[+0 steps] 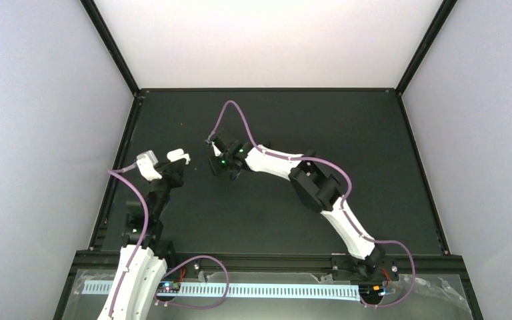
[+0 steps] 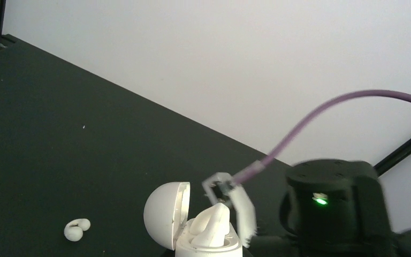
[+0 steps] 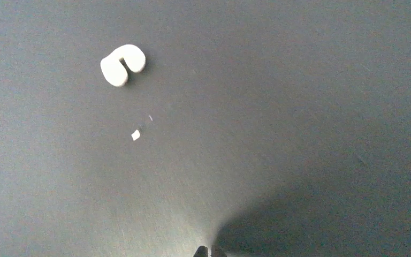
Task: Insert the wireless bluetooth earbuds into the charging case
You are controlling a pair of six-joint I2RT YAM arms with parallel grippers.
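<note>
The white charging case (image 2: 208,252), lid (image 2: 163,216) swung up, is held in my left gripper (image 1: 174,164), whose fingers are mostly hidden beneath it in the left wrist view. One white earbud (image 2: 215,227) stands in the case. Another white earbud (image 3: 122,64) lies loose on the dark mat, toward the upper left of the right wrist view; I cannot make it out from above. My right gripper is shut, its tips close together and nothing between them, away from that earbud.
A tiny white scrap (image 3: 135,135) rests on the mat near the loose earbud. The dark mat (image 1: 347,120) is otherwise bare, with pale walls around it. A purple cable (image 1: 241,119) arches above the right arm.
</note>
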